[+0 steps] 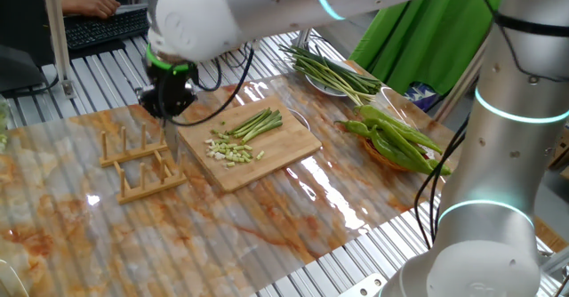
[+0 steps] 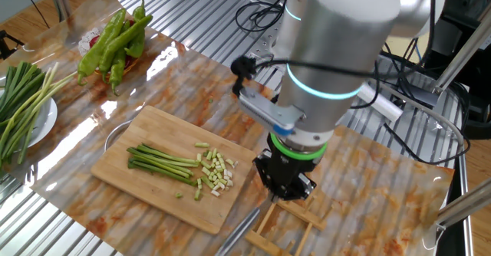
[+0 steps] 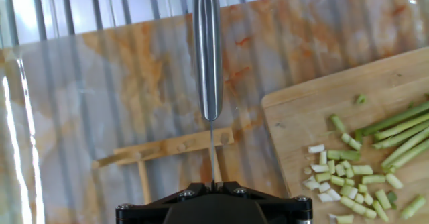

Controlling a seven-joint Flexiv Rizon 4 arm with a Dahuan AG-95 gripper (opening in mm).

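Note:
A knife with a silver handle [image 3: 207,56] is held by my gripper, which looks shut on its thin blade [image 3: 212,150]. Seen edge-on in the wrist view, the blade runs from the fingers to the handle, which points away from the gripper. In exterior view 2 the knife handle [image 2: 238,232] extends toward the bottom edge beside my gripper [image 2: 285,185]. Below and next to it stands a wooden peg rack [image 1: 142,188]. In exterior view 1 the dark gripper [image 1: 169,103] hangs behind the rack; its fingertips are hard to make out.
A wooden cutting board [image 1: 233,180] bears chopped green pieces [image 2: 215,173] and longer stalks [image 2: 161,162]. Green peppers [image 1: 396,146] fill a basket, and a plate of long green stalks [image 1: 333,73] stands farther back. The front left tabletop is clear.

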